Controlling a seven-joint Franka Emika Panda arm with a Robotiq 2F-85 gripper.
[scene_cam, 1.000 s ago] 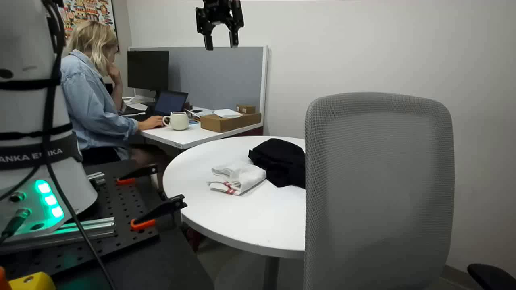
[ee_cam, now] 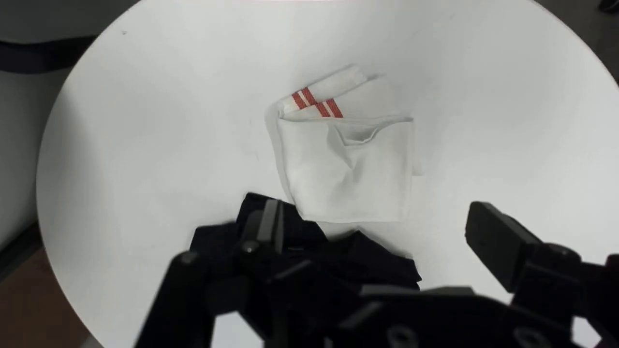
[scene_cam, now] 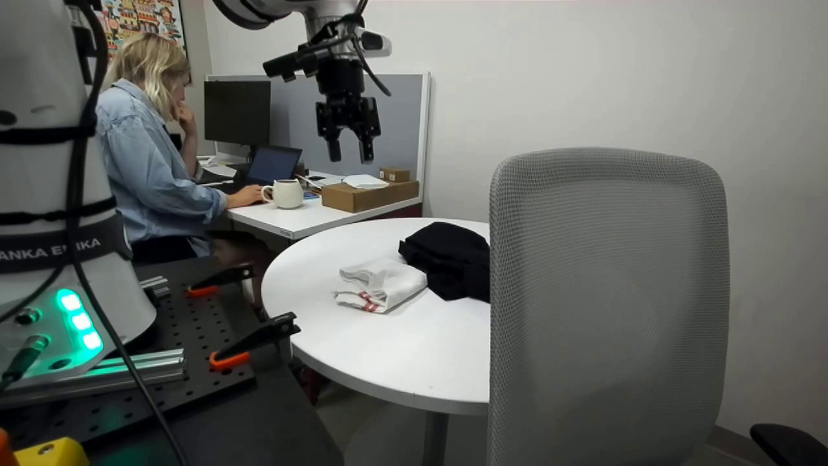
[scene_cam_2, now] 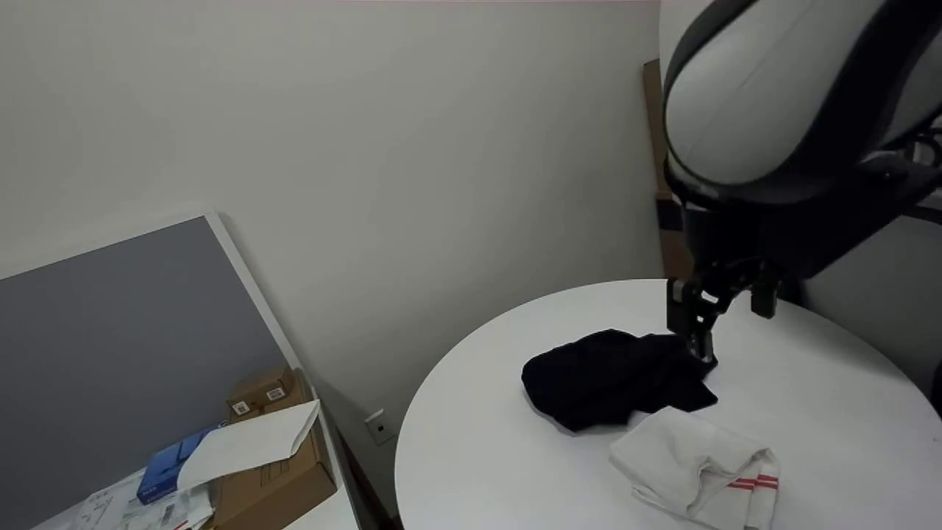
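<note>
A folded white cloth with red stripes lies on the round white table. Touching or nearly touching it is a crumpled black cloth, partly hidden by the chair in exterior view 1. Above the table hangs my gripper, open and empty, well clear of both cloths. In the wrist view the white cloth shows whole, its striped edge pointing away from my fingers. The black cloth there is largely covered by the gripper's dark body. Exterior view 2 shows the black cloth behind the white one.
A grey mesh chair blocks the table's right side in exterior view 1. Behind the table stands a desk with a mug and a cardboard box, where a person sits. The table's near part is bare.
My gripper has come down from the top of exterior view 1, still open. Both cloths lie where they were.
</note>
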